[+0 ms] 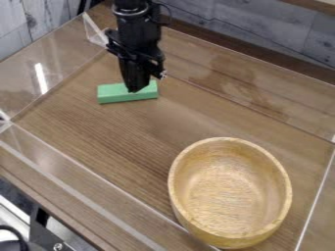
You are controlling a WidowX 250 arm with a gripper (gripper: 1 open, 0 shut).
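Note:
My black gripper (pixel 136 78) hangs at the top left of the camera view, its tip just over a flat pale green block (pixel 120 94) lying on the wooden table. The fingers look closed, with nothing seen between them; whether the tip touches the block is unclear. A large empty cream bowl (pixel 230 191) stands at the lower right.
The wooden table (pixel 105 157) is bare around the block and left of the bowl. A raised edge runs along the back right, and cables lie off the table at the lower left.

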